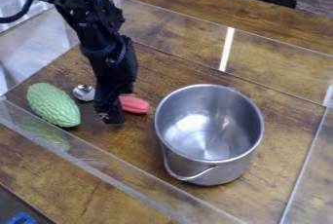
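Note:
The black gripper (112, 108) hangs low over the wooden table, open, its fingers down beside a pink-red object (134, 104) that lies just right of them. Whether they touch it I cannot tell. A green bumpy vegetable, like a bitter melon (53, 105), lies to the left. A small silver spoon-like item (84, 92) is partly hidden behind the gripper.
A large steel pot (208, 165) with a wire handle stands on the right. Clear panels edge the wooden table (274, 53). The back right of the table is free. A blue object sits at the bottom left corner.

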